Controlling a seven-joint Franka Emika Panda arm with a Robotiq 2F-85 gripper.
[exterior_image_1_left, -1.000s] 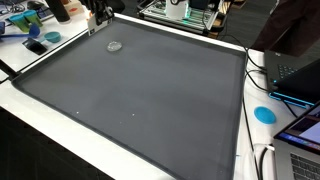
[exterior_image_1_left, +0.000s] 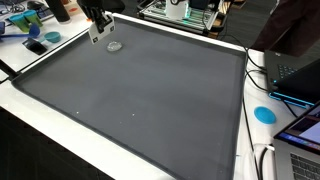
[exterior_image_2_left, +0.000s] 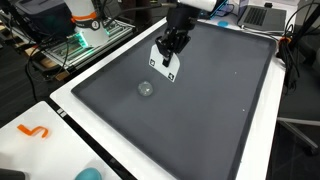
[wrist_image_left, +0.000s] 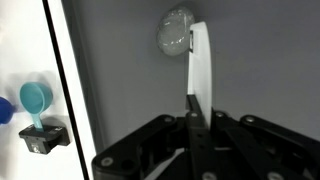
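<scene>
My gripper (exterior_image_2_left: 175, 48) is shut on a thin white plate (exterior_image_2_left: 165, 66) and holds it above the grey board (exterior_image_2_left: 200, 115). Two small dark spots mark the plate's face in exterior view 2. Seen in the wrist view, the plate (wrist_image_left: 201, 68) is nearly edge-on, pinched between the dark fingers. A clear round object (wrist_image_left: 175, 32) lies on the board close to the plate, apart from the gripper. The same clear object (exterior_image_1_left: 114, 46) is just to the right of the white plate (exterior_image_1_left: 101, 30) in exterior view 1.
Much of the grey board is bare. Beyond its edge sit a teal cup-like item (wrist_image_left: 36, 97) and a black block (wrist_image_left: 42, 138). Laptops (exterior_image_1_left: 300, 150) and a blue disc (exterior_image_1_left: 265, 115) stand along the right side. An orange piece (exterior_image_2_left: 33, 130) lies on the white table.
The white plate has shifted slightly to the right in exterior view 1, and more of its face shows now. The clear round object has stayed in place.
</scene>
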